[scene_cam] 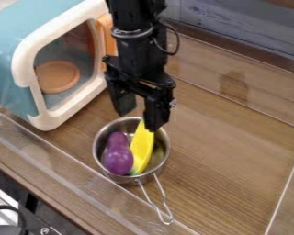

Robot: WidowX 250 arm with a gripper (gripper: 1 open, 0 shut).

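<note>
My black gripper (pixel 140 103) hangs open above a steel pot (pixel 162 167), its fingers spread over the upper end of a yellow banana-like object (pixel 142 149). That object lies in the pot beside a purple eggplant-like object (pixel 118 158). The pot's wire handle points toward the lower right. At the upper left stands a blue-and-white toy microwave (pixel 22 64) with its front open and a round tan disc (pixel 56 75) inside.
The wooden counter (pixel 235 156) is clear to the right, up to a grey wall (pixel 235 23) at the back. A clear edge strip and dark cables lie at the lower left.
</note>
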